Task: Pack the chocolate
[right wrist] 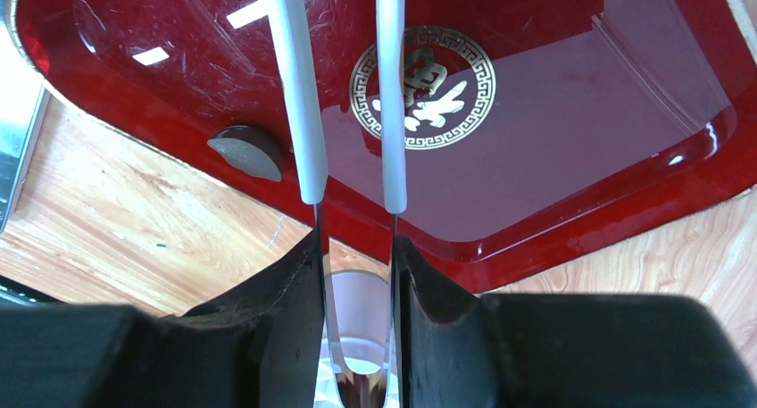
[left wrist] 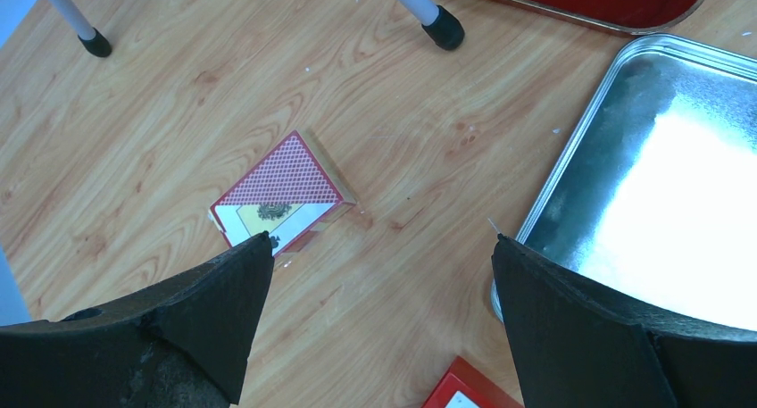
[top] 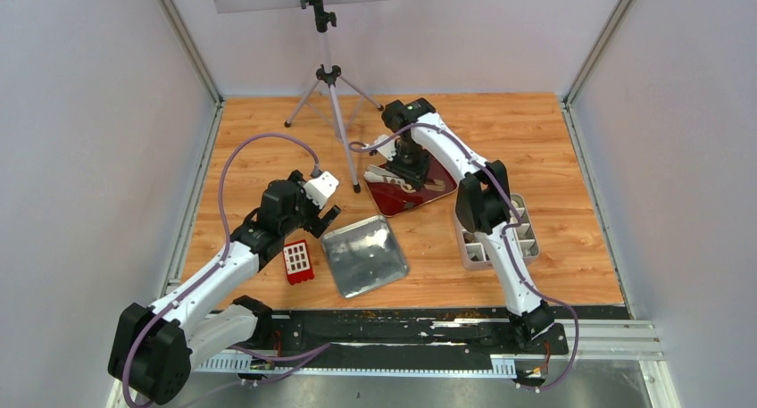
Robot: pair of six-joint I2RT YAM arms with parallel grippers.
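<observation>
In the right wrist view my right gripper is closed round metal tongs with pale tips (right wrist: 299, 140), held over the red tray (right wrist: 562, 176). A dark half-round piece, apparently chocolate (right wrist: 245, 151), lies in the tray left of the tips, with nothing between them. My left gripper stands open and empty above the table, left of the silver tray (left wrist: 558, 194). A red box with white compartments (top: 297, 262) lies front left. The compartmented pale container (top: 478, 256) at right is partly hidden by the right arm.
A tripod (top: 332, 113) stands behind, one foot beside the red tray. A patterned box (left wrist: 281, 185) lies under the left gripper in its wrist view. The table (top: 571, 265) is clear at the far right.
</observation>
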